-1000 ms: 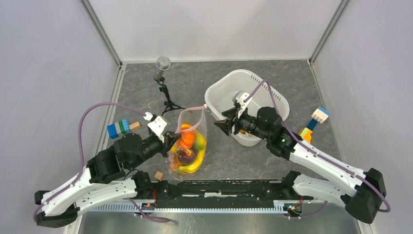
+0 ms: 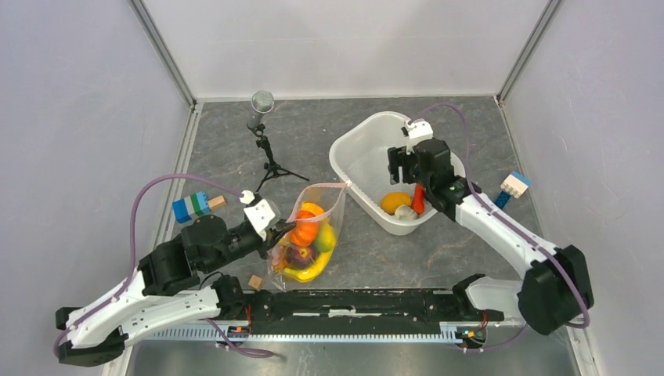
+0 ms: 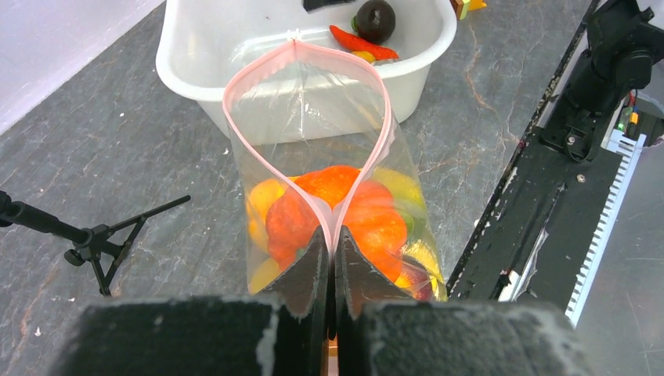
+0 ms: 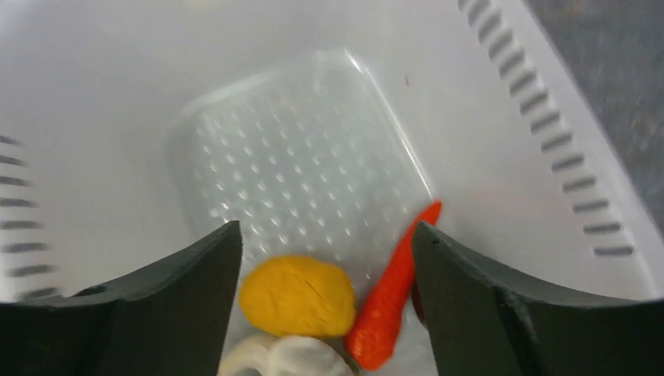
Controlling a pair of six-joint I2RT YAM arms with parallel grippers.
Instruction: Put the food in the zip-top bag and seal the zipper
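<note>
A clear zip top bag [image 3: 270, 157] with a pink zipper edge hangs with its mouth spread wide, and my left gripper is shut on one end of that edge. Through the plastic show an orange pumpkin-like piece [image 2: 304, 230], a green-yellow fruit [image 2: 324, 236], a purple one [image 2: 300, 257] and a banana [image 2: 310, 271]. Over the white tub [image 2: 354, 147], my right gripper is open and empty. Below it lie a yellow food piece [image 4: 297, 298], a red pepper [image 4: 387, 305] and a pale piece [image 4: 301, 359]. A dark round item [image 3: 374, 21] is also inside.
A small tripod with a microphone [image 2: 262, 102] stands behind the bag. Toy blocks lie at the left [image 2: 190, 207] and right [image 2: 514, 185]. Bare grey floor lies in front of the tub.
My right gripper has swung from beside the bag to above the tub. The bag's mouth and my left gripper have shifted slightly to the right since about a second ago.
</note>
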